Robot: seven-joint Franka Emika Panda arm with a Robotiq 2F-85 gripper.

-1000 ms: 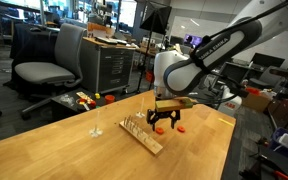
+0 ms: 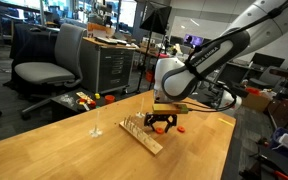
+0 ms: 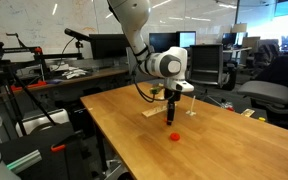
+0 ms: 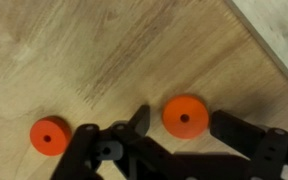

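Observation:
An orange disc [image 4: 185, 117] with a small dark centre hole lies on the wooden table. My gripper stands around it, fingers apart: a gap shows on the disc's left, while the right finger [image 4: 224, 124] is close to or touching its edge. Off to the left in the wrist view lies a second orange disc [image 4: 50, 135], clear of the fingers. In exterior view 1 the gripper [image 2: 162, 121] is low over the table at the near disc [image 2: 159, 130]. Exterior view 2 shows the other disc [image 3: 174, 137] in front of the gripper [image 3: 171, 119].
Beside the gripper lies a wooden board [image 2: 144, 141] with several upright pegs; its edge [image 4: 274, 35] shows in the wrist view's upper right corner. A thin white stand [image 2: 97, 120] is farther left. The table's [image 2: 44, 150] left part is otherwise clear.
My gripper has come down toward the table, and its fingers are now at the level of the near disc. The board and both discs seem to lie where they were.

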